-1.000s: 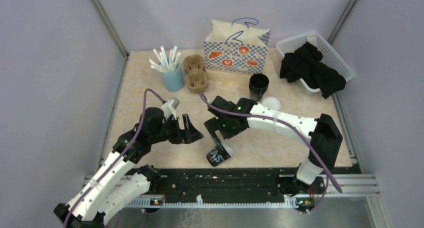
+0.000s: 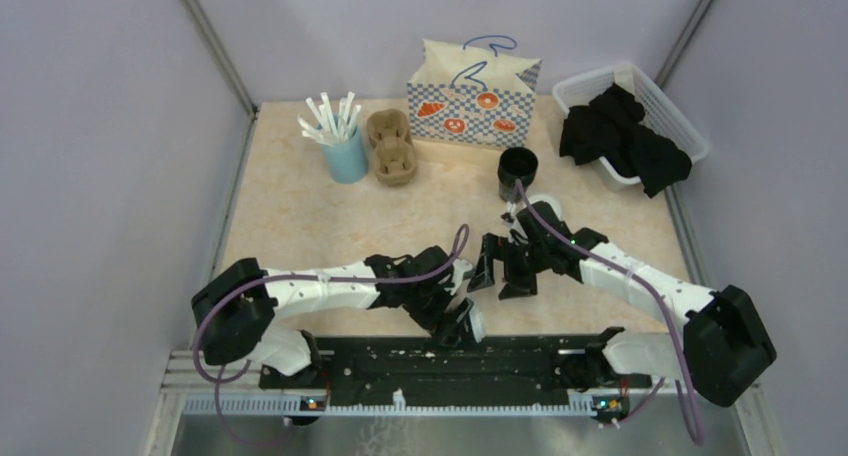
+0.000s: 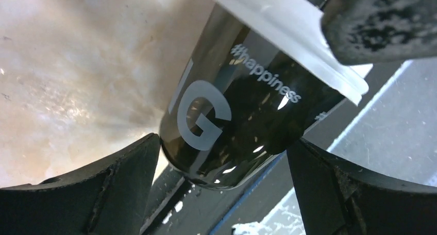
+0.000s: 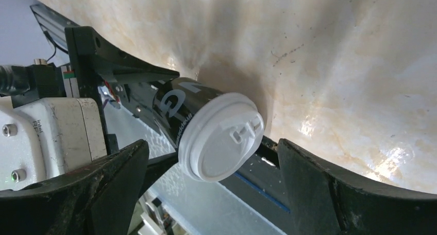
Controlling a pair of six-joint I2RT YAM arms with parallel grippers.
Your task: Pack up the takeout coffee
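A black cup [image 3: 247, 101] with a white lid [image 4: 227, 142] lies tipped on its side at the table's front edge, its lid end towards the right. Around its body, my left gripper [image 2: 450, 321] is open, one finger on each side; contact with the cup is unclear. My right gripper [image 2: 498, 284] hangs open just behind and right of the cup, nothing between its fingers. A second black cup [image 2: 517, 166] stands upright further back, with a white lid [image 2: 545, 205] partly hidden by my right arm. The brown cup carrier [image 2: 391, 148] and checked paper bag [image 2: 470, 111] stand at the back.
A blue holder [image 2: 346, 163] with white paper-wrapped sticks stands at the back left. At the back right is a white basket [image 2: 668, 116] with black cloth hanging over its rim. The table's left and centre are clear. Beyond the front edge lies a dark rail area [image 2: 380, 376].
My left gripper has come right and forward to surround the tipped cup. My right gripper has drawn off the cup to the right. The cup has shifted right and towards the front edge.
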